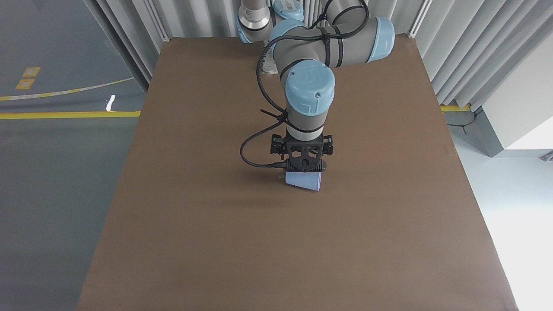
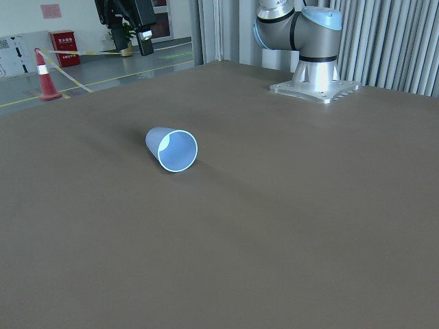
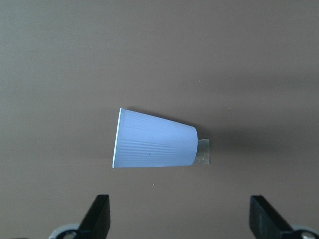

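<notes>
A light blue ribbed cup [image 1: 303, 181] [image 2: 164, 145] [image 3: 154, 140] lies on its side on the brown table [image 1: 207, 238] [image 2: 240, 240] [image 3: 159, 64]. In the wrist view its wide rim faces left, and a small clear piece shows by its narrow end. The black gripper [image 1: 302, 163] [image 2: 134, 41] is above the table over the cup, open, with its two fingers wide apart at the bottom of the wrist view and nothing between them. In the front view it partly hides the cup.
The robot base [image 2: 315, 89] stands at the back of the table by a corrugated curtain [image 2: 391, 48]. The tabletop around the cup is clear. A traffic cone [image 2: 48, 86] stands on the floor beyond the table edge.
</notes>
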